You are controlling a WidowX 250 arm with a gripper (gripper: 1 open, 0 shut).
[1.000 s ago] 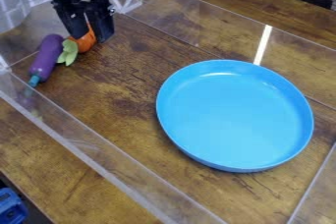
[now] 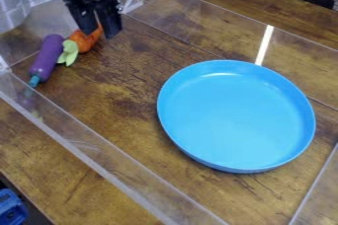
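The dark gripper (image 2: 93, 24) hangs at the top left, right over an orange object with pale green leaves (image 2: 83, 40), partly covering it; whether the fingers are open or shut cannot be made out. A purple object (image 2: 46, 57) with a teal end lies just left of the leaves. A large blue plate (image 2: 236, 115) lies on the right half of the wooden table.
Clear plastic edges run around the work area. A small blue object (image 2: 8, 209) sits at the bottom left corner. The middle and lower left of the table are otherwise bare.
The gripper has shifted slightly up; the blue plate and the purple object stay in place.
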